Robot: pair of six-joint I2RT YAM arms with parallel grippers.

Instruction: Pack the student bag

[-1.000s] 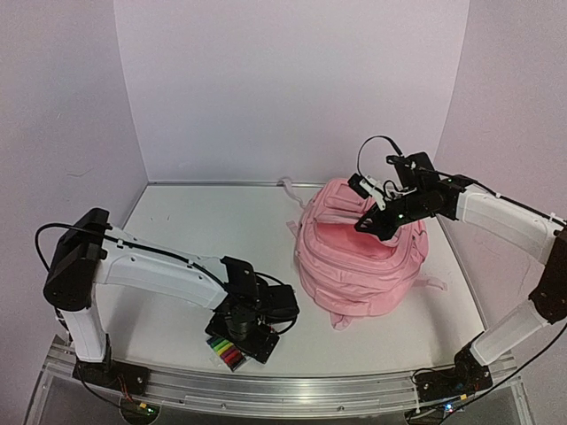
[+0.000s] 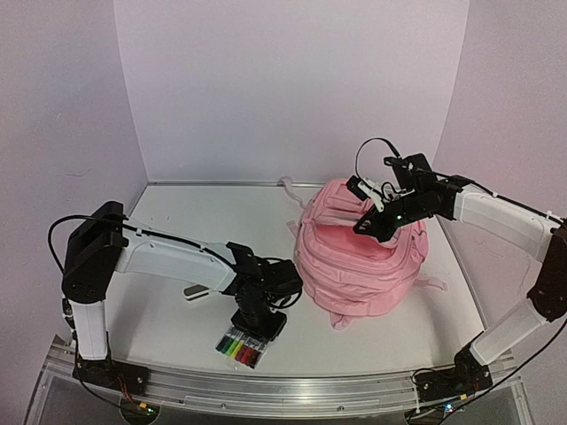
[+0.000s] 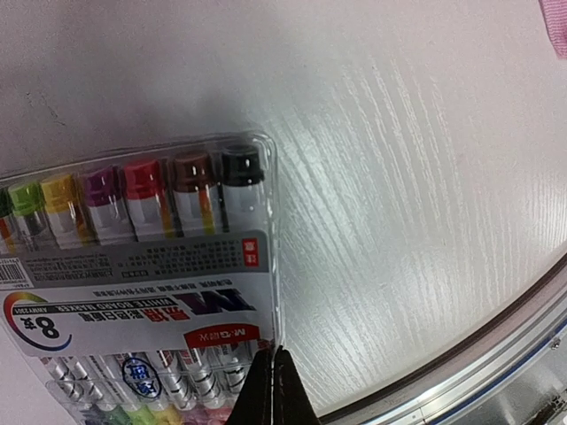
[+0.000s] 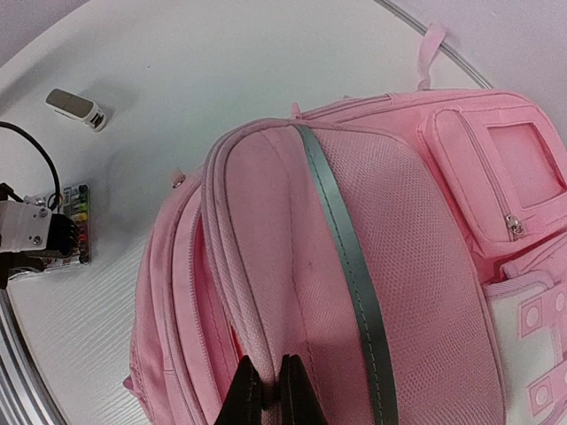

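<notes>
A clear pack of colored markers (image 3: 142,292) lies at the table's front, left of the pink bag (image 2: 354,283). In the left wrist view my left gripper is shut on the pack's side edge, close to one corner. The top view shows the left gripper's body covering part of the pack. The bag stands at the right with its top opening spread. My right gripper is shut on the rim of its fabric flap (image 4: 252,292) and holds it up. How much lies inside the bag is hidden.
A small whitish block with a grey end (image 4: 75,108) rests on the table just in front of the left arm. Bare table (image 2: 213,212) stretches across the back left. A metal rail (image 2: 292,381) runs along the front edge, close to the markers.
The right arm and bag look unchanged.
</notes>
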